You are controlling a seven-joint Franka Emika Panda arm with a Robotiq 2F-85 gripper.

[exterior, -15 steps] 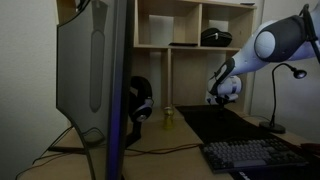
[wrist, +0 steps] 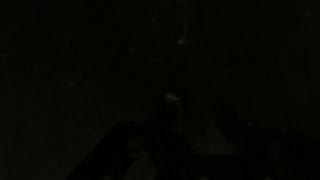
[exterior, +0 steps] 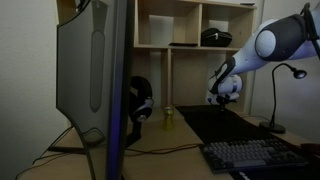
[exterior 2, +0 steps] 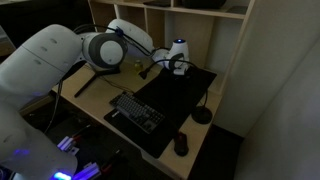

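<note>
My gripper (exterior: 222, 103) hangs low over the far end of the black desk mat (exterior: 207, 123), near the back of the shelf unit. In exterior view 2 the wrist is above the same mat (exterior 2: 165, 92), with the fingertips too small and dark to make out. The wrist view is almost black. Dim finger shapes show along its bottom, and a small pale patch (wrist: 173, 99) of unclear nature lies near them. Whether anything is between the fingers cannot be seen.
A keyboard (exterior: 252, 154) lies on the near part of the mat. A desk lamp (exterior: 272, 126) stands to the right, and a yellow object (exterior: 168, 119) and headphones (exterior: 141, 100) to the left. The monitor (exterior: 95, 80) blocks part of the view. A dark mouse (exterior 2: 181, 144) lies near the desk's edge.
The arm stays in nearly the same place over the mat; no clear shift of any object shows.
</note>
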